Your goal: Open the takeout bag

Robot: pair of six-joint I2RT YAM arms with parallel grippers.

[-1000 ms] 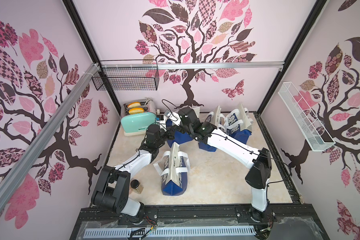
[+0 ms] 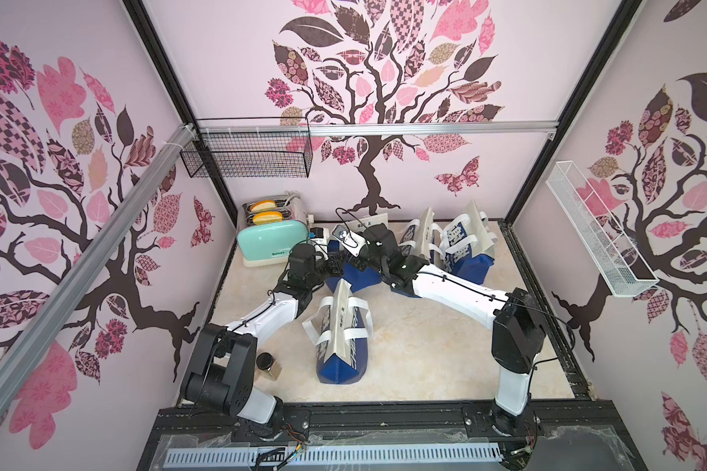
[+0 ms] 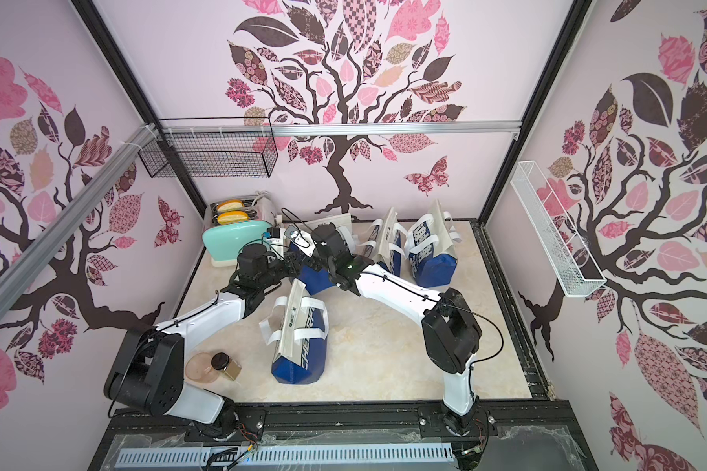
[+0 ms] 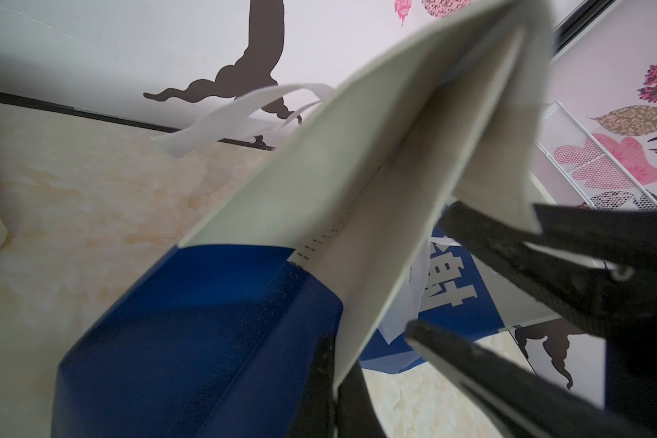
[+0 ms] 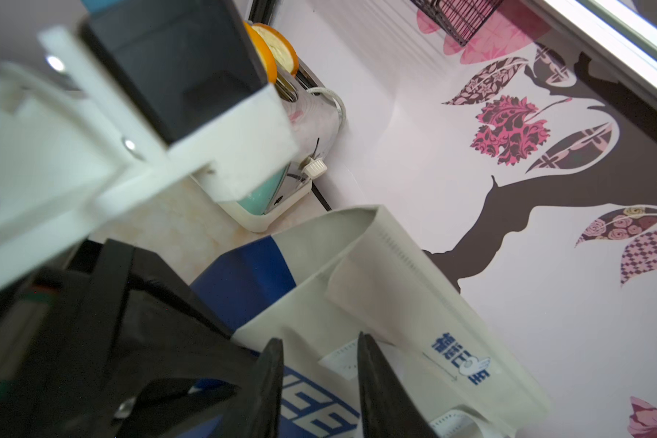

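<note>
The takeout bag, blue below with a cream top, stands at the back, partly hidden by both arms in the top views. Its cream mouth gapes into folds in the left wrist view. My left gripper is shut with the thin cream rim running down between its fingers. My right gripper is part open in front of the bag's printed side, a gap between its fingers. A cream flap with blue print lies beyond those fingers. In the left wrist view the right fingers reach in from the right, close to the flap.
Another takeout bag stands at the front. More bags stand at back right. A mint toaster is left of the arms, and a dark-lidded jar sits at front left. Free tabletop lies to the right.
The right arm's wrist shifted slightly right and a little lower. The left arm has barely moved.
</note>
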